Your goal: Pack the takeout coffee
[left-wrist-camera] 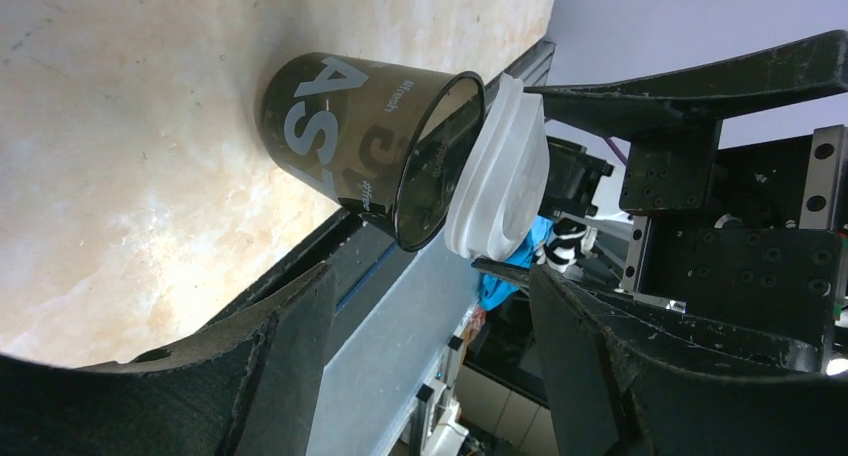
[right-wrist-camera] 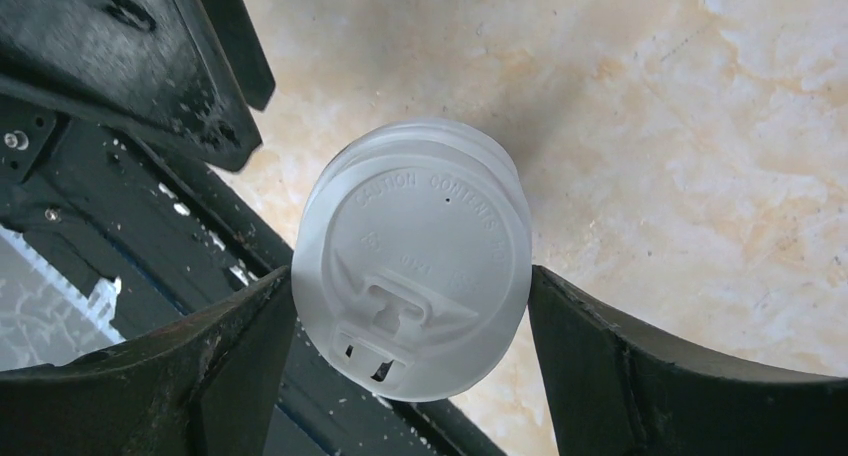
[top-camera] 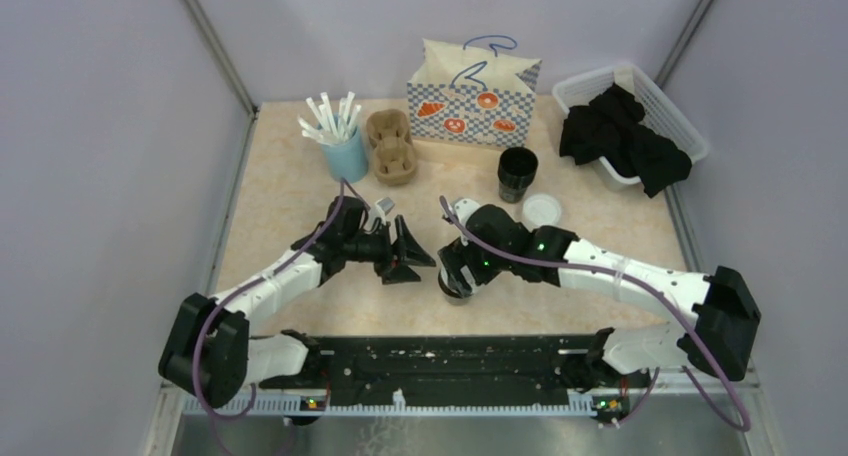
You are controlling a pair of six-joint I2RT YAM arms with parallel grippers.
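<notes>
A smoky see-through cup (left-wrist-camera: 350, 126) with pale lettering stands near the front edge of the table. At its mouth is a white lid, tilted in the left wrist view, with one side close to the rim; whether it is seated there I cannot tell. My right gripper has its fingers on opposite sides of the lid, shut on it. To the left of the cup, my left gripper (top-camera: 418, 259) is open and holds nothing. Its dark finger (right-wrist-camera: 215, 106) shows in the right wrist view, close by the lid.
At the back stand a checked paper bag (top-camera: 470, 116), a cardboard cup carrier (top-camera: 391, 146) and a blue holder (top-camera: 347, 159) with white sticks. A dark cup (top-camera: 516, 176) and a white lid (top-camera: 541, 211) sit behind my right arm. A white basket (top-camera: 665, 116) holds black cloth.
</notes>
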